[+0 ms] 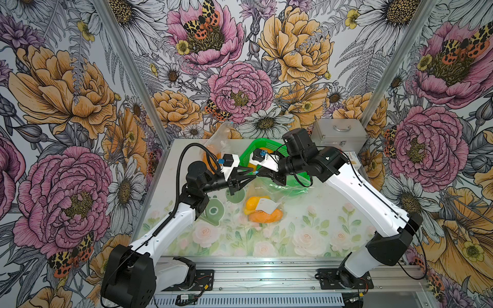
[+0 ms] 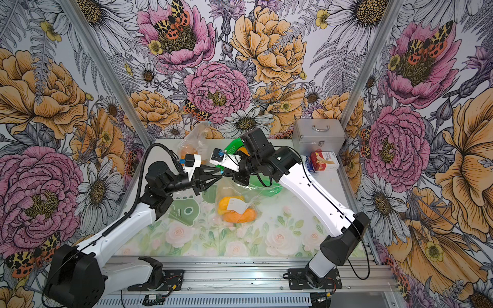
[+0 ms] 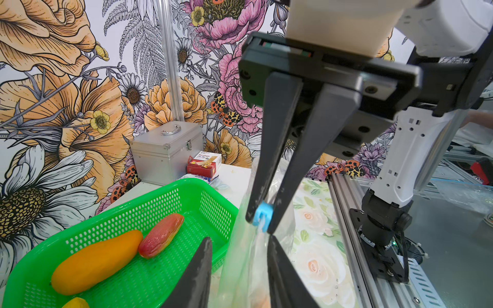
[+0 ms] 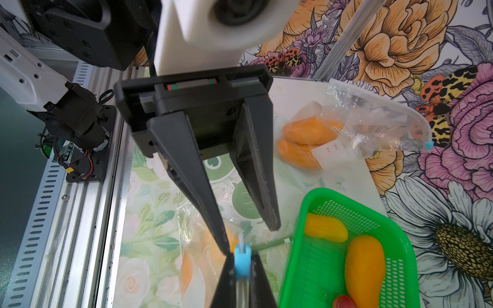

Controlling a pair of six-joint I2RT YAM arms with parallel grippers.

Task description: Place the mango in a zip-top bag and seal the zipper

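Observation:
My right gripper is shut on the small blue zipper slider of a clear zip bag. Below it the bag hangs down to the table; a yellow fruit, perhaps the mango, and an orange fruit lie in its lower part, partly behind a white label. Facing the slider, my left gripper stands open with nothing between its fingers. In the right wrist view its fingertips are close to the slider. How far the zipper is closed cannot be made out.
The green basket behind the bag holds several fruits. A second bag of orange fruit lies at the back left. A green board is on the table; a silver case and a red box stand back right.

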